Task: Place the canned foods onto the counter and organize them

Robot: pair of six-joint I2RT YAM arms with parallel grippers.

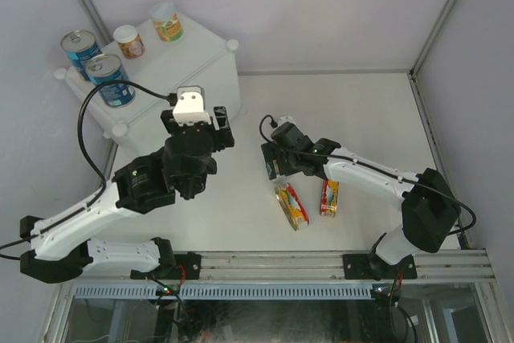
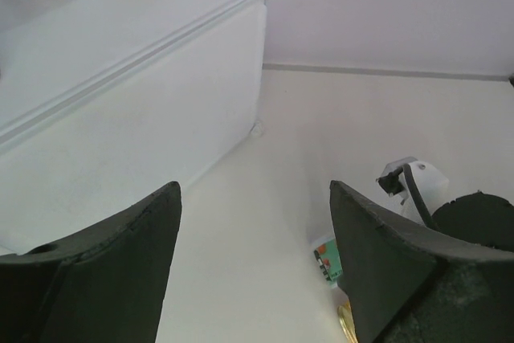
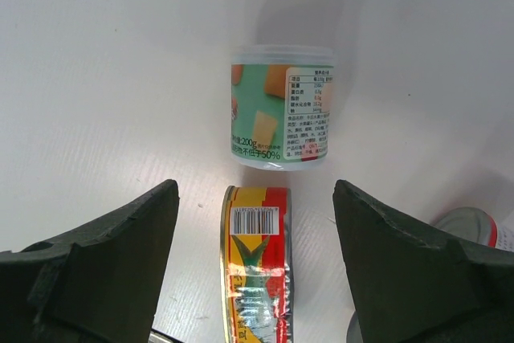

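Observation:
On the white shelf unit (image 1: pixel 177 54) at back left stand two blue cans (image 1: pixel 112 86), a small white-lidded jar (image 1: pixel 128 42) and a cup (image 1: pixel 167 23). My left gripper is open and empty beside the unit. My right gripper is open over the counter, above a green-labelled cup (image 3: pixel 279 110) and a red-yellow can (image 3: pixel 256 263), both lying between or just beyond its fingers, not held. In the top view a red-yellow can (image 1: pixel 292 205) and another can (image 1: pixel 328 197) lie near the front.
The counter (image 1: pixel 369 110) is clear at the back and right. Walls with metal edges bound it. A further red-rimmed can (image 3: pixel 474 226) is partly hidden by the right fingers in the right wrist view.

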